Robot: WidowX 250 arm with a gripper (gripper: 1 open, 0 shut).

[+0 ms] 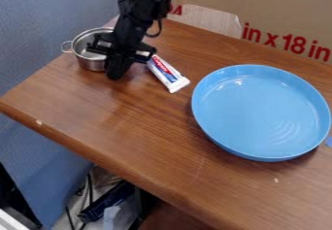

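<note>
The black gripper (119, 57) is low at the back left of the table, over the right side of a small steel pot (81, 44) and partly covering it. Its fingertips are dark and blurred together, so whether it holds anything is hidden. A white toothpaste tube (168, 75) with red and blue print lies just right of the gripper. A large blue plate (259, 113) sits on the right part of the table.
The wooden table (136, 132) is clear at the front left and centre. A cardboard box (279, 25) stands behind it. Cables and bags lie below the front left edge.
</note>
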